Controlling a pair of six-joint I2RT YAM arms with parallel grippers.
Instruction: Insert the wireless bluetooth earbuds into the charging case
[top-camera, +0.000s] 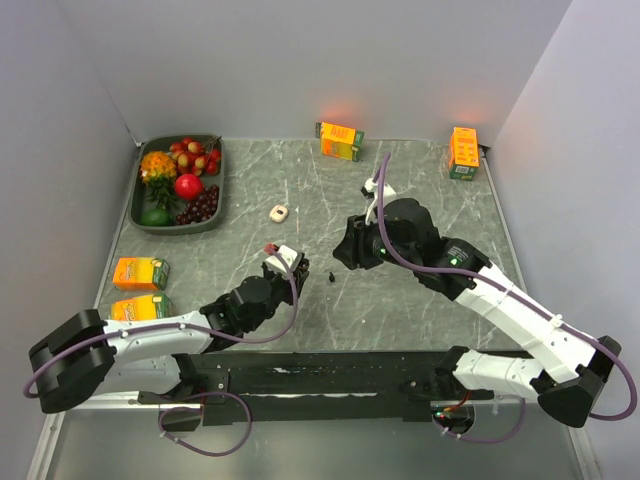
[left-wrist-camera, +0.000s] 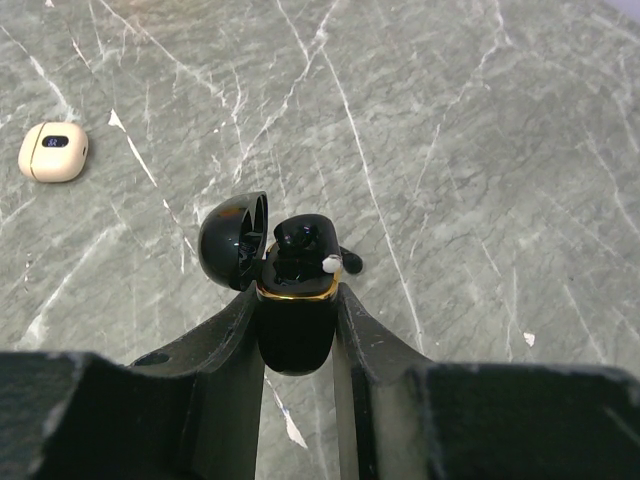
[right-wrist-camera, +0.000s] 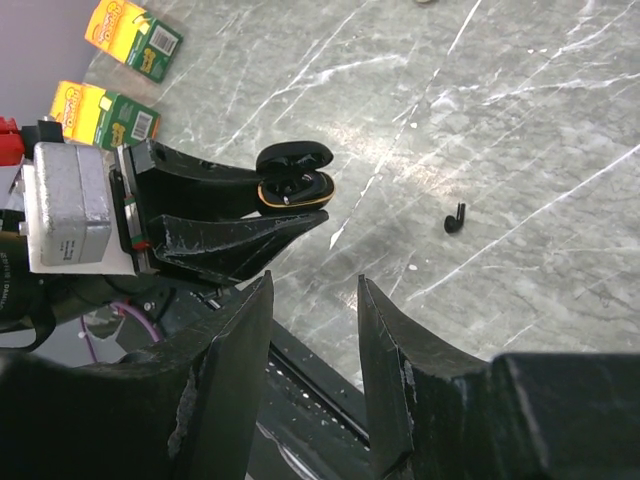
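In the left wrist view, my left gripper is shut on the black charging case (left-wrist-camera: 296, 330), whose lid (left-wrist-camera: 225, 240) is flipped open, with a black piece inside. A loose black earbud (right-wrist-camera: 454, 222) lies on the marble table below and beside the case in the right wrist view. My right gripper hangs to the right of the case, part open, with nothing visible between its fingers.
A cream case (left-wrist-camera: 54, 152) lies on the table (top-camera: 420, 300). A fruit tray (top-camera: 142, 220) is at the back left; orange-green boxes (top-camera: 340, 141) stand around the edges. The middle is mostly clear.
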